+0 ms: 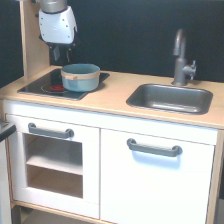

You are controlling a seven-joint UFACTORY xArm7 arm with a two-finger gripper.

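My gripper [61,55], dark and small below the white arm [57,25], is at the upper left. It appears just above or behind a blue-grey pot [80,78]; whether they touch is unclear. Its fingers are too small and dark to show whether they are open or shut. The pot sits on the right part of the black stove top [40,83], where a red ring marks a burner at the left.
A toy kitchen's wooden counter [115,92] holds a sink [170,97] with a grey faucet [180,60] at the right. Below are a white cupboard door [150,180] with a dark handle and a shelved compartment [55,155]. Bare counter lies between pot and sink.
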